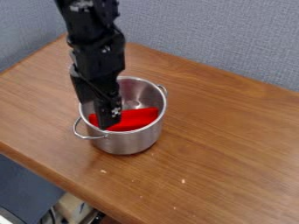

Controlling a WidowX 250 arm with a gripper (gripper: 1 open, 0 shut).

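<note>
A stainless steel pot point(126, 140) with two wire handles stands on the wooden table, holding a long red object point(136, 120) lying across its inside. My black gripper point(103, 114) reaches down from above into the left part of the pot, its lower end over the red object and hiding part of it. The gripper is open; whether its fingertips touch the red object is not clear.
The wooden table point(228, 157) is bare to the right of and behind the pot. A grey textured wall stands at the back. The table's front left edge drops to a dark area.
</note>
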